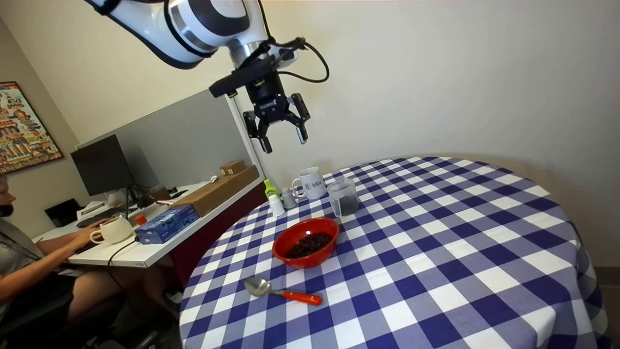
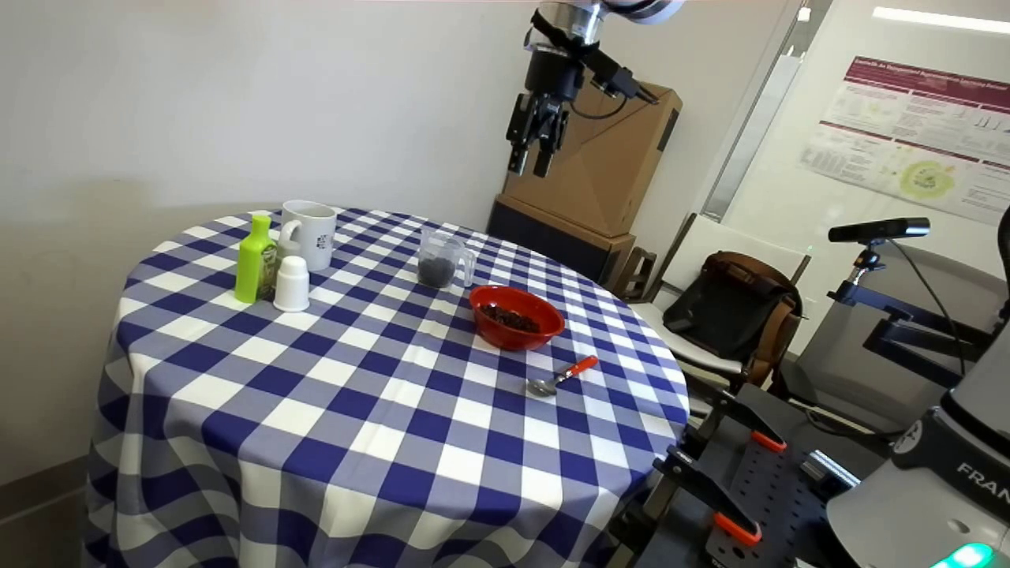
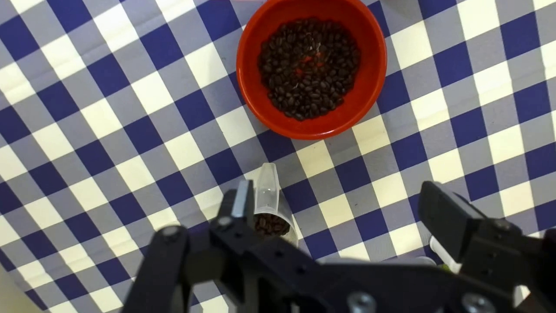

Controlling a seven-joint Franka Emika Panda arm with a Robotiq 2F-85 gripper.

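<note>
My gripper (image 1: 285, 144) hangs high above the table, open and pointing down, with only air between its fingers. A red bowl (image 1: 282, 243) holds dark beans (image 3: 297, 88) and stands well below it. Behind the bowl is a clear measuring cup (image 2: 468, 267), upright and partly filled with dark beans. In the wrist view the cup (image 3: 267, 190) shows far beneath the left finger, which hides part of it. A spoon (image 1: 301, 297) with an orange-red handle lies on the cloth in front of the bowl.
A white mug (image 2: 312, 232), a green bottle (image 2: 250, 261) and a white shaker (image 2: 291, 285) cluster at one side of the checkered tablecloth (image 2: 379, 416). A grey shaker (image 1: 288, 198) stands by the mug. Much of the table is bare. A person sits at the desk.
</note>
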